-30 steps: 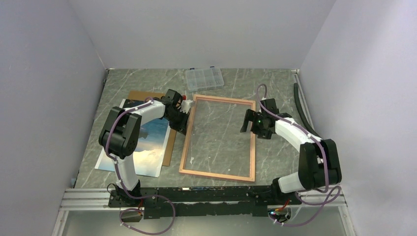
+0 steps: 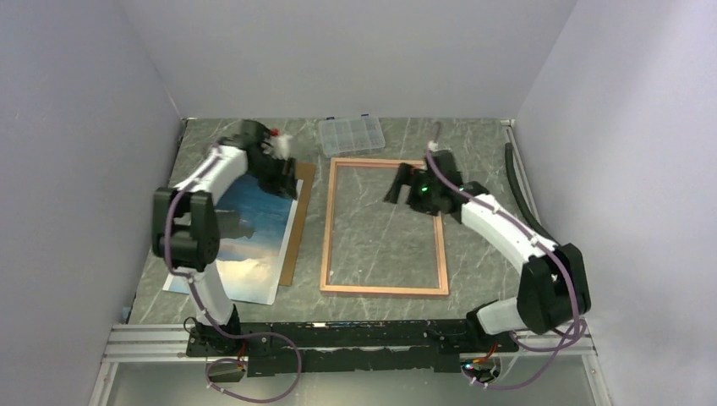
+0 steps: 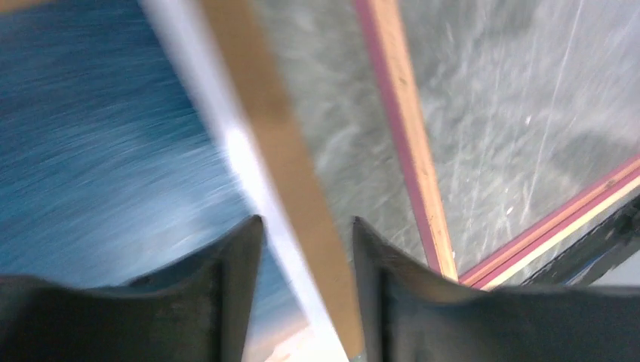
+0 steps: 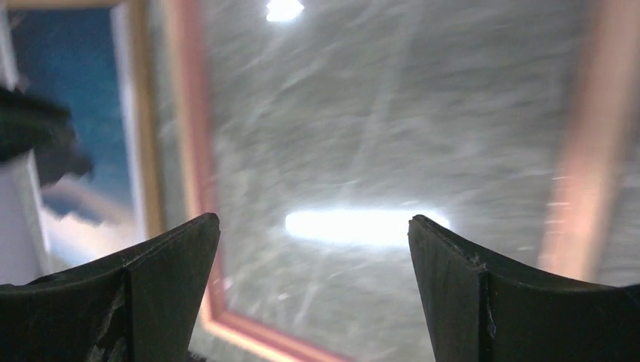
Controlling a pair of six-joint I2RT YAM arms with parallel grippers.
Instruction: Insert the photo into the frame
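Note:
The wooden frame [image 2: 385, 291] lies on the grey table, its middle bare. Left of it the photo [image 2: 258, 245], blue sky above a pale cloud, rests on a brown backing board [image 2: 307, 182] that sticks out past its right edge. Over the photo's upper right part hangs my left gripper [image 2: 286, 188], blurred; in the left wrist view its dark fingers [image 3: 241, 264] stand apart, with the photo's white edge and the board showing beyond the gap. My right gripper [image 2: 397, 193] is above the frame's upper right area. In the right wrist view its fingers [image 4: 170, 271] are wide apart with nothing between.
A clear plastic compartment box [image 2: 352, 135] sits at the back, close behind the frame. A dark tube [image 2: 522, 190] lies along the right table edge. Bare table shows right of the frame.
The left gripper has gone left and up, from the frame's left side to over the photo. The right gripper has moved left, inward from the frame's right side. The frame has straightened and shifted slightly.

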